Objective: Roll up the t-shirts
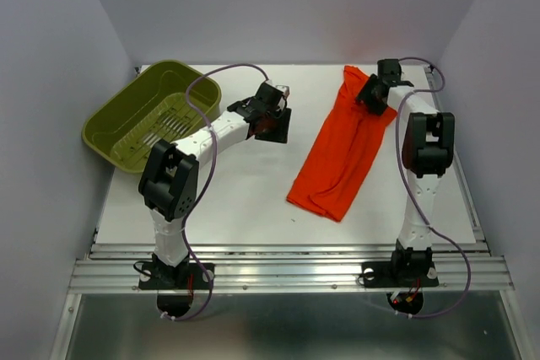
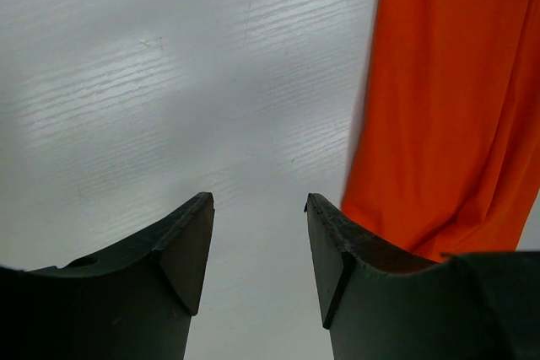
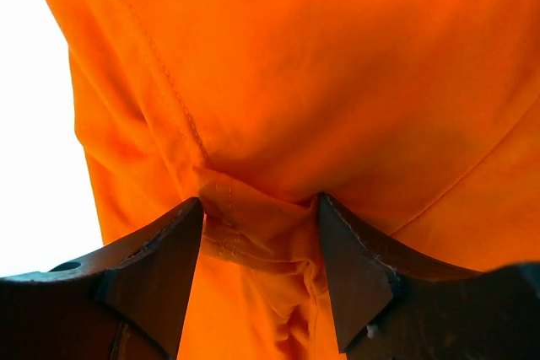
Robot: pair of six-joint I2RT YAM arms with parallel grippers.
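Note:
A single orange-red t-shirt (image 1: pixel 337 153) lies folded into a long strip, slanting across the right half of the table, its wider end at the back. Over that back part is my right gripper (image 1: pixel 369 94). In the right wrist view the right gripper stands open, its fingers on either side of a raised, wrinkled fold (image 3: pixel 253 217) of the shirt. My left gripper (image 1: pixel 274 130) is open above bare table, left of the shirt. In the left wrist view nothing lies between the left gripper's (image 2: pixel 259 200) fingers; the shirt's front end shows on the right.
An empty olive-green basket (image 1: pixel 101 128) stands at the back left, beside the left arm. Bare white table (image 1: pixel 236 200) lies between the basket and the shirt. A metal rail (image 1: pixel 287 263) runs along the front edge.

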